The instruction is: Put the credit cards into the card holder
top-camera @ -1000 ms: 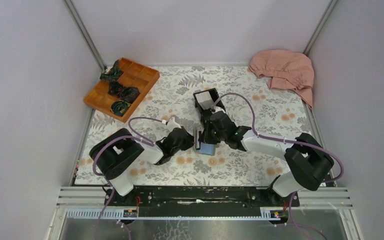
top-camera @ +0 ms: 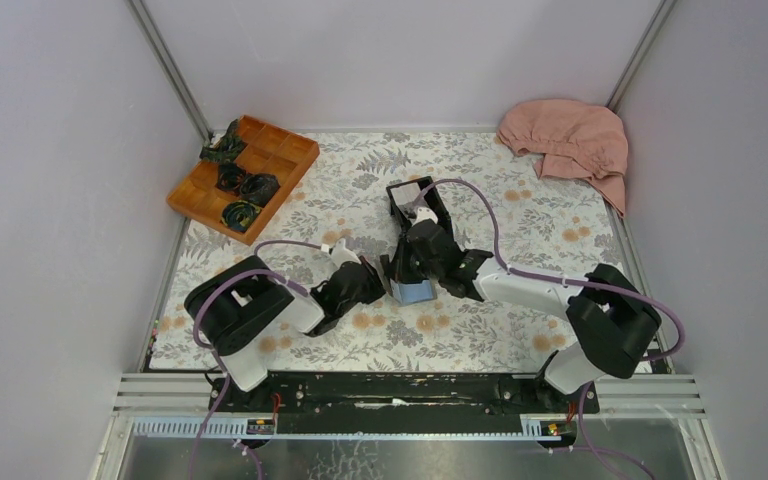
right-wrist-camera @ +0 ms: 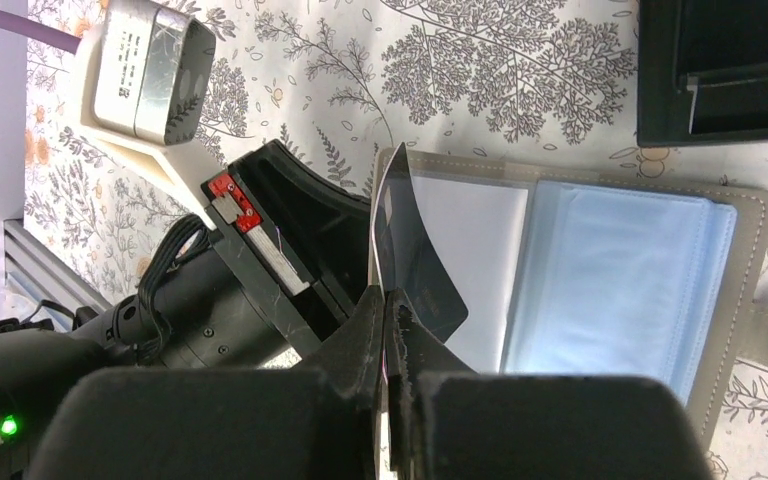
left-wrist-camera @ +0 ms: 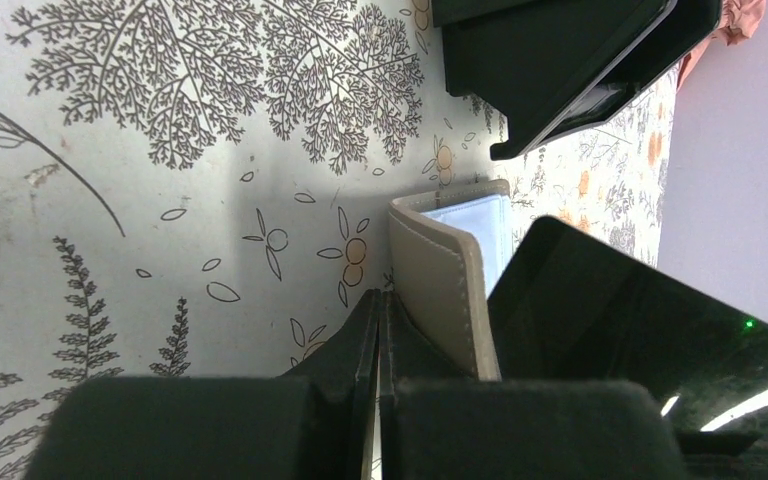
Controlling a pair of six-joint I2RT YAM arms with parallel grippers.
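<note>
The card holder (right-wrist-camera: 620, 290), beige with pale blue inner sleeves, lies open on the table in the right wrist view. A dark credit card (right-wrist-camera: 415, 255) stands on edge over its left clear pocket, with my right gripper shut on the card's edge. In the left wrist view that dark card rises large at the right. My left gripper is shut right against the holder's raised beige cover (left-wrist-camera: 435, 275); whether any of the cover is between its fingers cannot be told. Much of the holder in the top view is hidden by the arms.
A black stand (top-camera: 412, 193) with a pale panel is just behind the holder. At the back left is an orange divided tray (top-camera: 290, 150) holding dark coiled items; a pink cloth (top-camera: 570, 140) lies at the back right. Bare tablecloth extends in front and to the right.
My right gripper has shifted slightly left with the dark card. The blue sleeve area looks slightly turned and shows differently beneath it. My left gripper has barely moved.
</note>
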